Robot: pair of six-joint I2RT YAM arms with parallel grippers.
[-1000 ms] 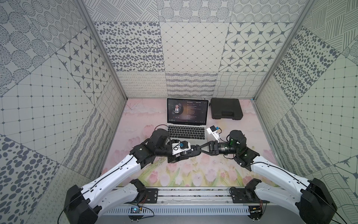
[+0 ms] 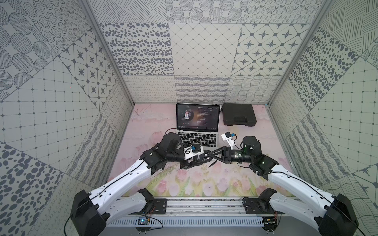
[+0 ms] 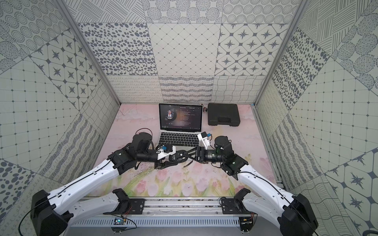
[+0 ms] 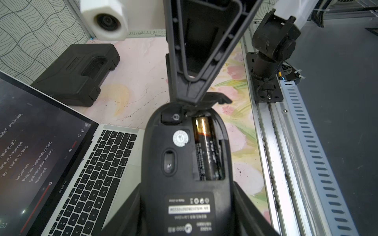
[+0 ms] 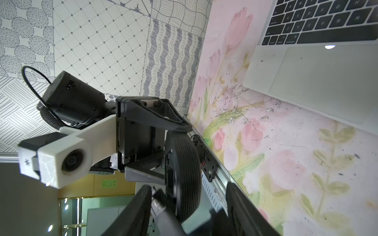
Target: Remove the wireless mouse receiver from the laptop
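My left gripper point(image 2: 195, 159) is shut on the black mouse point(image 4: 183, 149), held clear of the table. Its underside faces the left wrist camera, with the battery compartment uncovered and a battery point(image 4: 207, 147) inside. At the mouse's far end stands my right gripper point(image 2: 217, 153), open. A thin dark flap, likely the battery cover point(image 2: 213, 163), slants down under its fingertips. Whether anything touches that flap is unclear. Behind both grippers sits the open laptop point(image 2: 198, 138). No receiver can be made out on it.
A black case point(image 2: 239, 114) lies right of the laptop. Between them is a small dark item point(image 3: 204, 109). The flowered table point(image 2: 220, 182) is bare in front and along both sides.
The left gripper and mouse have shifted slightly right, closer to the right gripper. A thin dark flap now hangs below the right fingertips, where none showed before.
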